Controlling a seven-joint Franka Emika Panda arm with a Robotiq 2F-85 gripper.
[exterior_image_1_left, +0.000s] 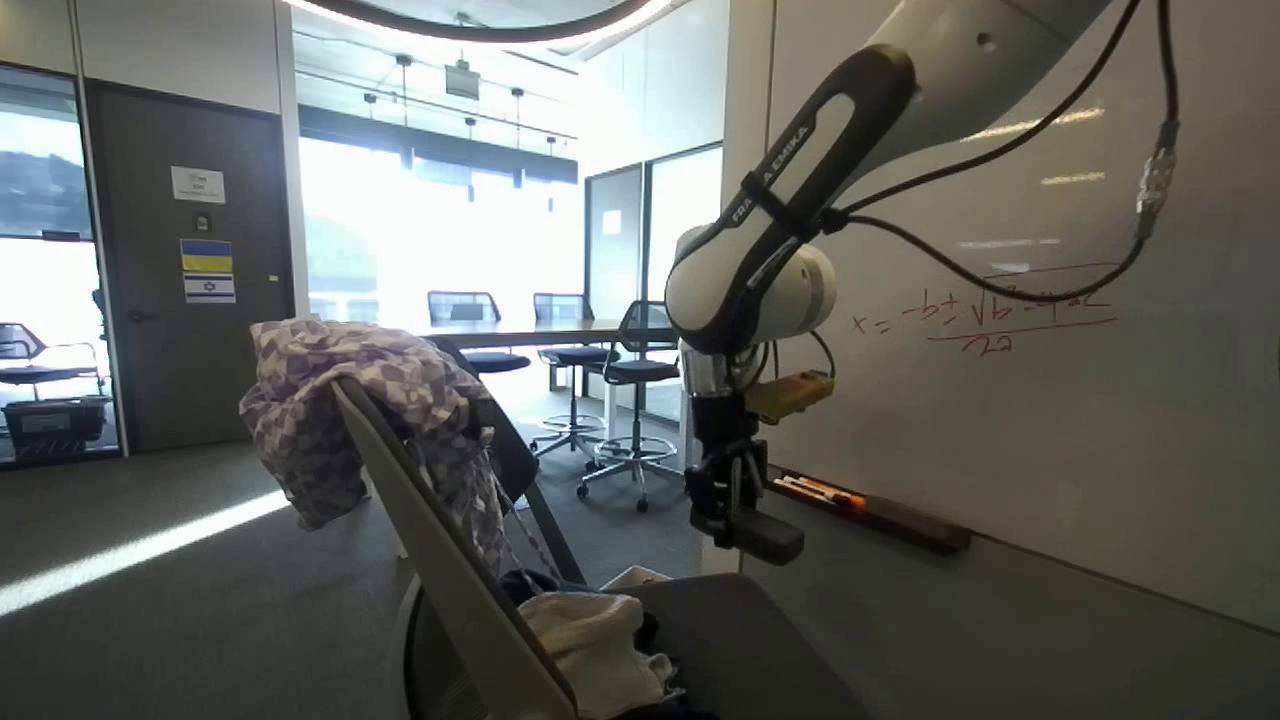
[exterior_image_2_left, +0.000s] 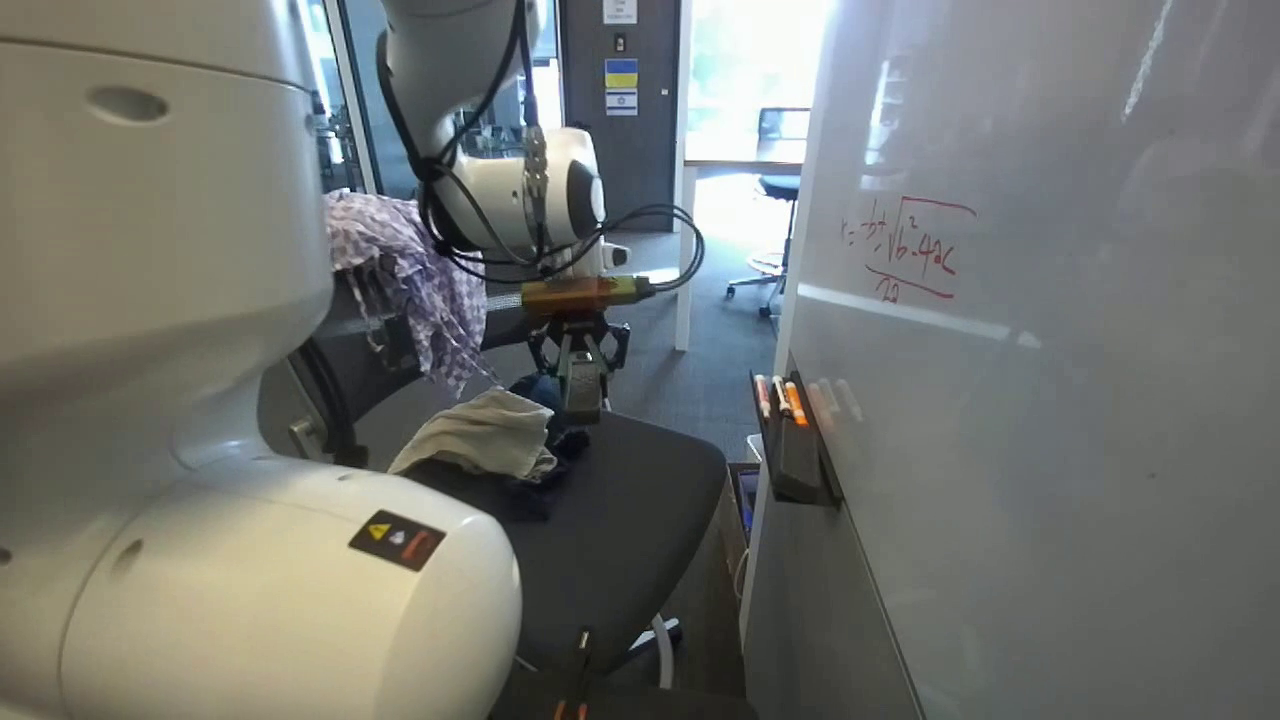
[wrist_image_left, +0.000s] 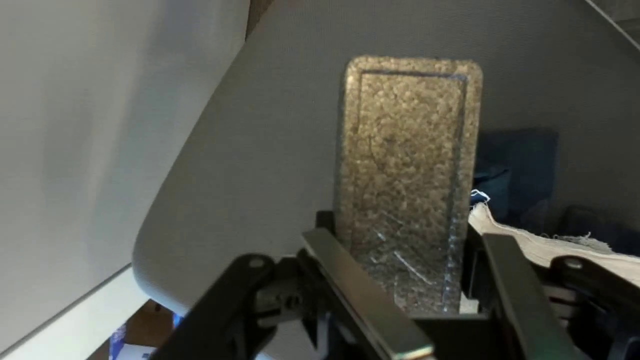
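A dark, speckled rectangular block (wrist_image_left: 411, 150), which looks like a whiteboard eraser, is held upright in view between the two fingers of my gripper. In exterior view 1 the shut gripper (exterior_image_1_left: 727, 522) hangs clear above the chair seat (exterior_image_1_left: 744, 636), with the block (exterior_image_1_left: 768, 538) sticking out toward the whiteboard side. From exterior view 2 the block (exterior_image_2_left: 583, 390) shows end-on below the gripper. The whiteboard (exterior_image_2_left: 1032, 360) carries a red handwritten formula (exterior_image_2_left: 912, 252) and stands to the right of the arm.
A marker tray (exterior_image_1_left: 900, 522) with several pens runs along the board's lower edge. Cream cloth (exterior_image_2_left: 486, 432) and dark cloth lie on the seat. Purple-and-white patterned fabric (exterior_image_1_left: 360, 396) drapes over the chair's backrest. Open air surrounds the gripper.
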